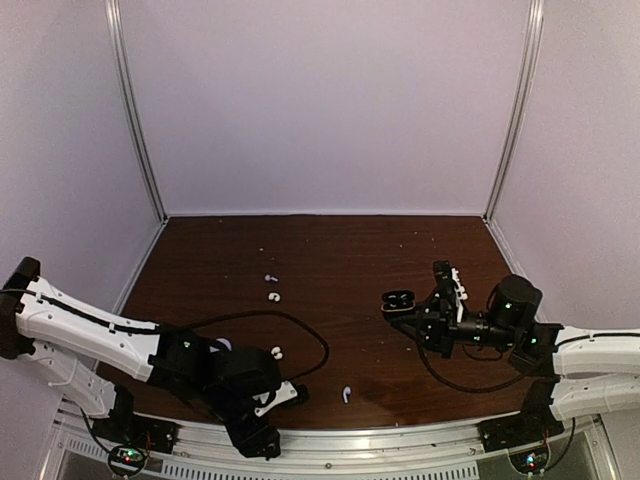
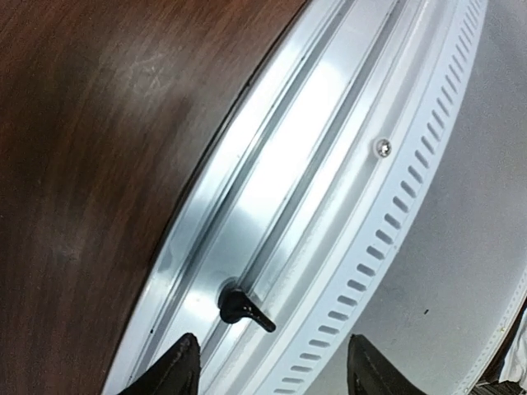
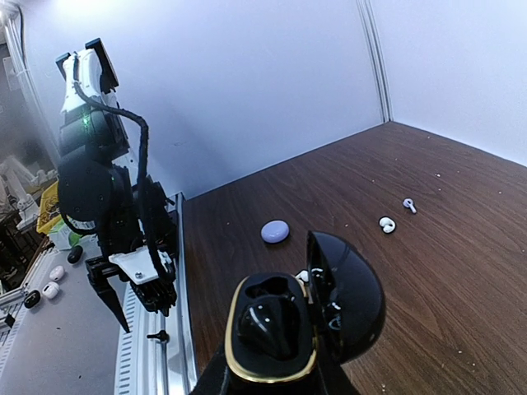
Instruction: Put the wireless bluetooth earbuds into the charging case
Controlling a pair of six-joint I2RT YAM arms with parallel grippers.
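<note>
The black charging case [image 3: 284,354] with a gold rim stands with its lid raised. My right gripper [image 1: 402,318] is shut on it above the table's right part. A dark, glossy bulge shows inside the case; I cannot tell whether it is an earbud. One black earbud [image 2: 234,305] lies on the metal front rail, its stem pointing down and right in the left wrist view. My left gripper hangs over that rail with its fingers spread and nothing between them. The earbud is ahead of these fingertips, apart from them. In the top view the left arm hides it.
White earbuds [image 1: 274,297] and a lavender one [image 1: 271,278] lie mid-table. Another lavender earbud [image 1: 347,394] is near the front edge. A lavender case [image 3: 275,231] sits at the left. The metal rail [image 2: 272,164] borders the table; the back is clear.
</note>
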